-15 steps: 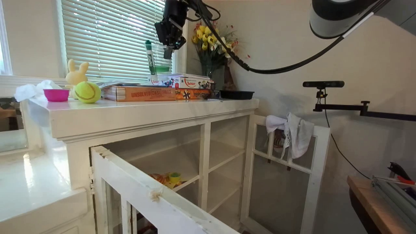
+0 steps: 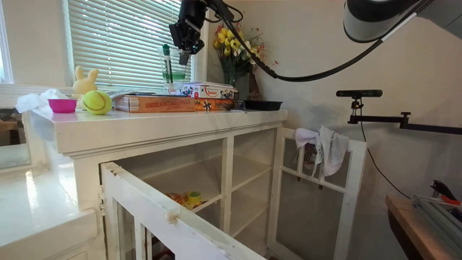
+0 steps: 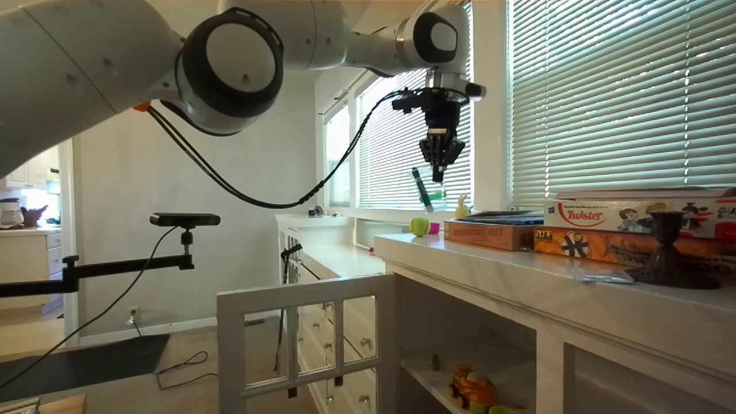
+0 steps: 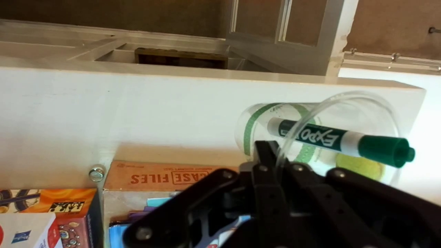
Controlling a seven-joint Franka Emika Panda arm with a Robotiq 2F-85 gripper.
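Note:
My gripper (image 2: 184, 59) is shut on the rim of a clear cup (image 4: 250, 128) with green bands, above the white cabinet top (image 2: 173, 123). The thin cup wall passes between the fingertips in the wrist view. Inside the cup stands a green Expo marker (image 4: 322, 136), its green cap sticking out past the rim. Exterior view 2 shows the marker (image 3: 421, 190) leaning beside my fingers, while the cup itself is hard to make out against the window blinds. In that view, cup and gripper hang clear of the cabinet top.
A tennis ball (image 2: 97, 102), a pink bowl (image 2: 62, 105) and a yellow rabbit figure (image 2: 85, 82) stand at the left end. Game boxes (image 2: 156, 104) fill the middle. A dark candle holder (image 3: 666, 252) stands near the front edge. Both cabinet doors hang open below.
My gripper has shifted slightly left in exterior view 1, with the cup. The marker now looks more upright there.

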